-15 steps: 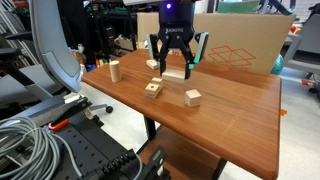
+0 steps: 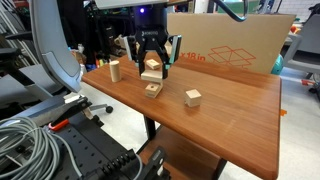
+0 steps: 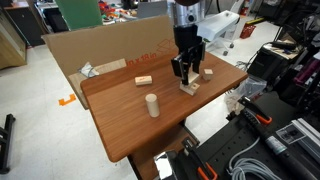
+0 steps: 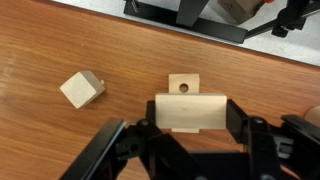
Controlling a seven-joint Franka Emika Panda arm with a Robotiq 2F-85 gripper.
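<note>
My gripper is shut on a pale block point(image 4: 192, 108), gripped by its two ends, with its long face toward the camera in the wrist view. In exterior view 1 the held block point(image 2: 152, 75) hangs just above a small wooden piece point(image 2: 154, 90) lying on the table; whether the two touch I cannot tell. From the wrist camera, the wooden piece point(image 4: 184, 83) shows partly beneath the held block, its middle covered. A pale cube point(image 2: 193, 98) sits by itself on the table, left of the gripper in the wrist view.
A wooden cylinder point(image 2: 115, 71) stands upright near the table's end. Another block point(image 2: 153, 62) lies behind the gripper. A cardboard panel point(image 2: 225, 40) closes off the far side. The wooden table point(image 2: 240, 120) is clear on the right in exterior view 1.
Carrying the block, my gripper has moved left in exterior view 1, from near the cube to above the wooden piece. The cube and the wooden piece stayed put.
</note>
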